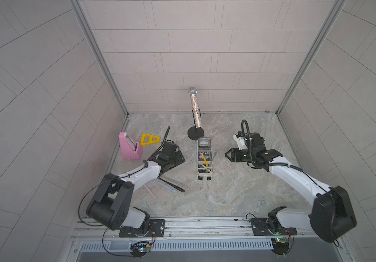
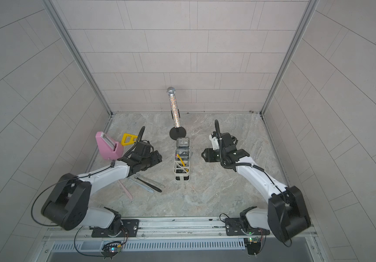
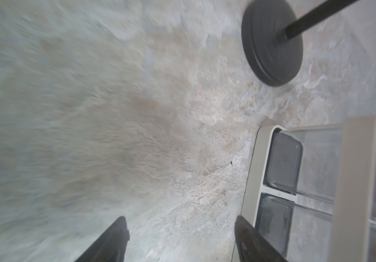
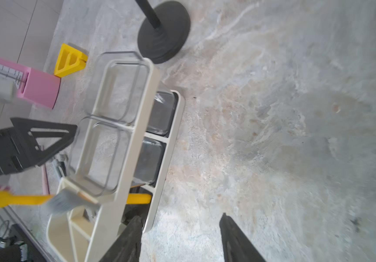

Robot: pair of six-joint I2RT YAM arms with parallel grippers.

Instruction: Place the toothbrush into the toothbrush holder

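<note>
A cream-rimmed toothbrush holder (image 1: pixel 205 173) with clear compartments stands upright mid-table. Inside it leans a yellow toothbrush (image 1: pixel 204 159), its handle (image 4: pixel 139 198) low in one compartment and its head poking above the rim in the right wrist view. Left of the holder, my left gripper hovers apart from it, fingers spread, only bare table between the fingers. On the other side my right gripper is open and empty, clear of the holder. Several more toothbrushes, among them a black one (image 1: pixel 173 185) and a pale blue one (image 1: pixel 166 185), lie on the table beneath the left arm.
Behind the holder stands a microphone on a round black base (image 1: pixel 195 133). At the far left are a pink box-like object (image 1: pixel 131 148) and a yellow frame piece (image 1: pixel 149 139). The table's front middle and right are free.
</note>
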